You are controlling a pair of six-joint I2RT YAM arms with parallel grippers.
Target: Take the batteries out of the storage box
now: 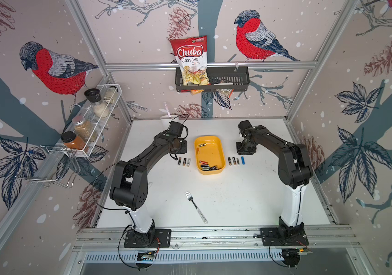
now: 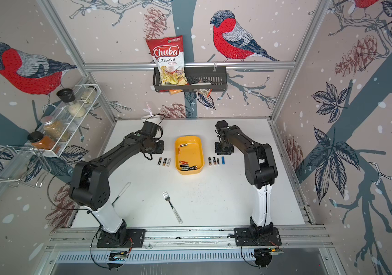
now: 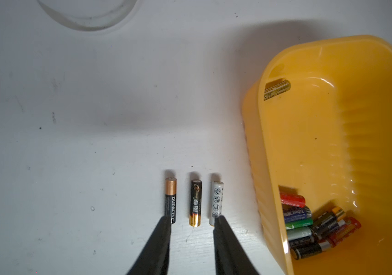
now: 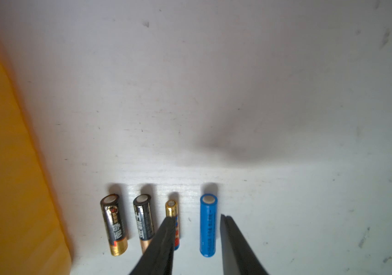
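The yellow storage box [image 1: 210,151] stands mid-table, with several mixed batteries [image 3: 296,223] piled at its near end and a gold battery [image 3: 277,89] by its far left wall. Left of it, a Duracell [image 3: 170,200], a black-and-gold cell [image 3: 195,202] and a white cell [image 3: 216,203] lie in a row. On the other side lie two black-and-gold batteries [image 4: 114,224], a thin gold one [image 4: 172,223] and a blue one [image 4: 208,224]. My left gripper is part open and empty above the left row. Part open too, my right gripper hangs above the blue battery, holding nothing.
A fork [image 1: 196,207] lies on the near part of the table. Behind my left arm is a white cup [image 1: 165,120] at the back. The table's front right is bare.
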